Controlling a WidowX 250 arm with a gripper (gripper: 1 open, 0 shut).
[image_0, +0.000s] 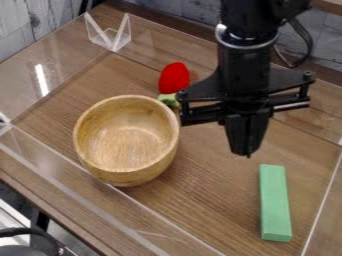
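My black gripper (243, 143) hangs in the upper middle of the camera view, right of a wooden bowl (127, 137) and above and behind a light green bar (274, 203) that lies at the front right. Its lower tip is shut, with nothing visible in it. Behind the gripper's left side lie a red object (175, 75) and a small green object (168, 99), partly hidden.
The wooden table (160, 210) has free room at the front middle and at the left. A clear plastic V-shaped piece (111, 31) stands at the back left. Dark cables lie at the bottom left corner.
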